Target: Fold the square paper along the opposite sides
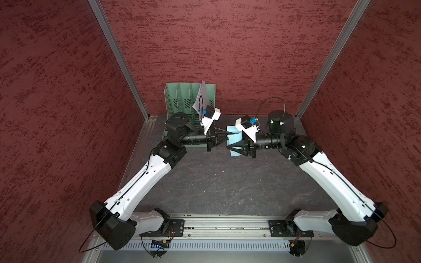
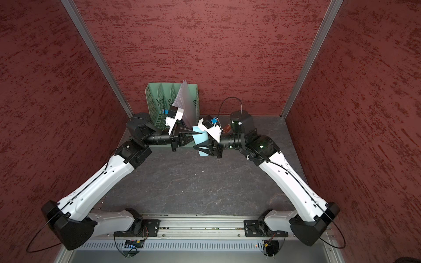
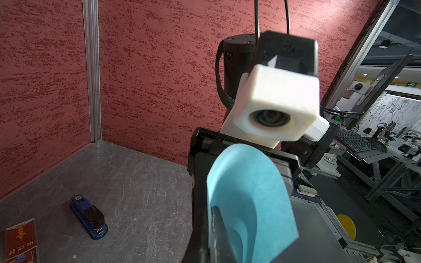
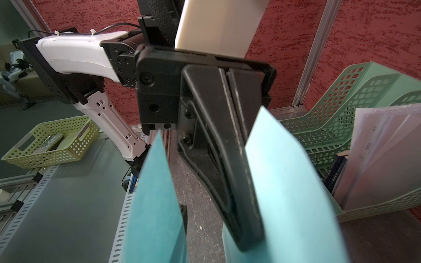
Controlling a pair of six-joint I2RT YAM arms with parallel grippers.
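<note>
The light blue paper (image 1: pixel 234 136) is up between my two grippers, clear of the table. In the left wrist view the paper (image 3: pixel 254 197) is bent into a rounded, trough-like curve. My left gripper has its fingers together at the paper's edge, seeming to pinch it. From the right, my right gripper (image 1: pixel 229 146) reaches across the face of the paper, its dark fingers overlapping the lower half. How wide those fingers stand is hard to see. In the right wrist view two pointed parts of the paper (image 4: pixel 285 188) rise close to the lens, hiding most of my right fingers.
Behind my left arm stands a green file rack (image 1: pixel 184 98) with white papers (image 4: pixel 381 149) in it. On the table lie a blue stapler (image 3: pixel 89 217) and a red packet (image 3: pixel 21 241). The front of the table (image 1: pixel 219 188) is bare.
</note>
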